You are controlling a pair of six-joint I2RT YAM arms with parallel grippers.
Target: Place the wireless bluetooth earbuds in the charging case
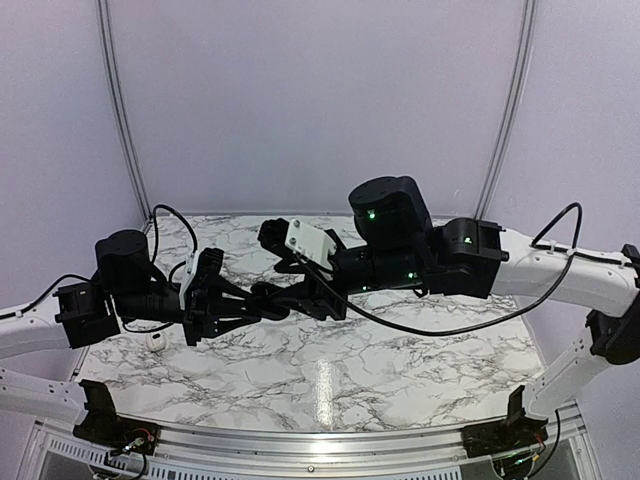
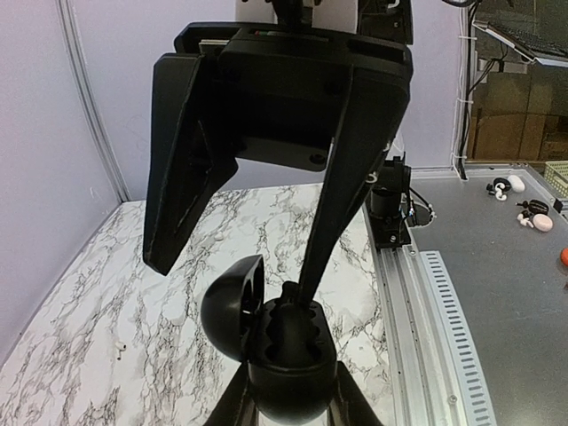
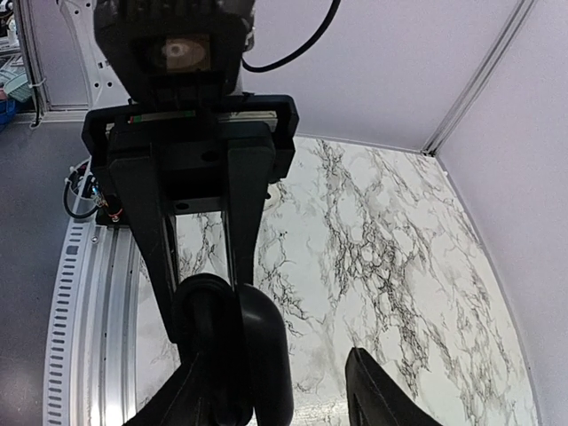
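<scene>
The black charging case (image 2: 288,364) is held in my left gripper (image 1: 250,308), its lid (image 2: 229,311) raised. My right gripper reaches over it with fingers part open; one fingertip touches the case's inner top, and the other is beside and above the lid. The right wrist view shows the case (image 3: 262,355) side-on, close below my fingertips. I cannot tell whether an earbud is between the right fingers or in the case.
A small white object (image 1: 155,340) lies on the marble table at the left, in front of my left arm. The table's middle and front are clear. Walls enclose the back and sides.
</scene>
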